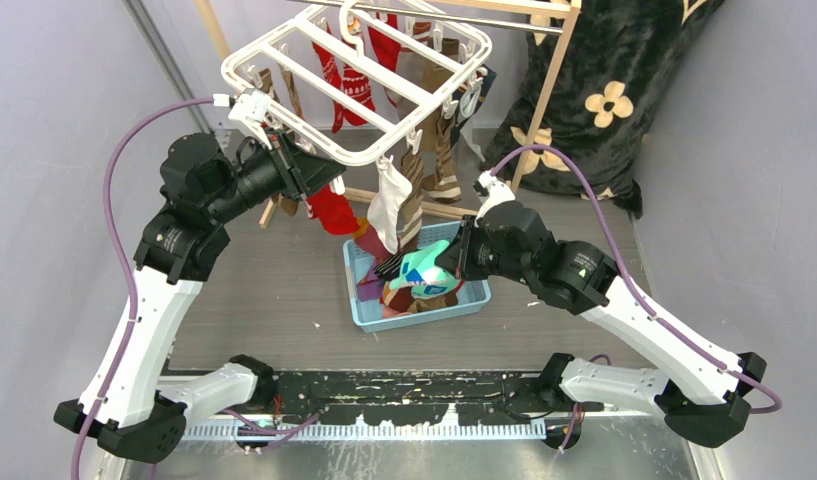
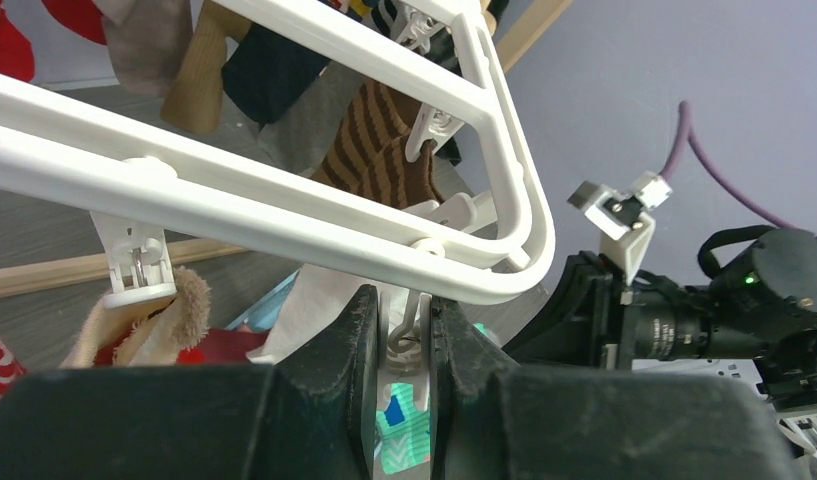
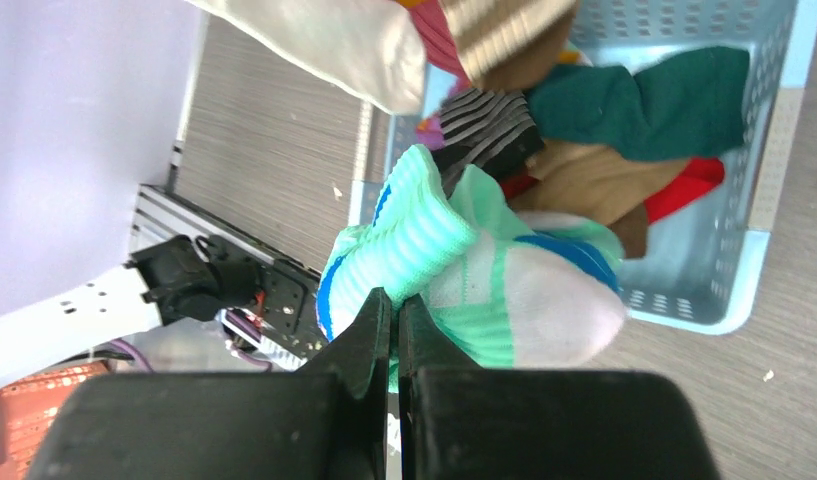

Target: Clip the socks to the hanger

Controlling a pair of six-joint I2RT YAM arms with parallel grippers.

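The white hanger (image 1: pixel 384 130) hangs at the top, with socks clipped along its far and side bars. My left gripper is shut on a white clip (image 2: pixel 404 350) at the hanger's near bar; that clip bears no sock I can see. A mint, white and blue sock (image 3: pixel 504 290) is pinched by its edge in my right gripper, which is shut on it. The sock droops above the blue basket (image 3: pixel 729 290). A white sock (image 1: pixel 388 205) hangs from the near corner, close to the held sock.
Inside the basket lie several loose socks, including a green one (image 3: pixel 644 105) and a striped one (image 3: pixel 489 125). The wooden rack (image 1: pixel 549 80) stands behind, and a dark flowered cushion (image 1: pixel 604 100) leans at the back right. The floor around the basket is clear.
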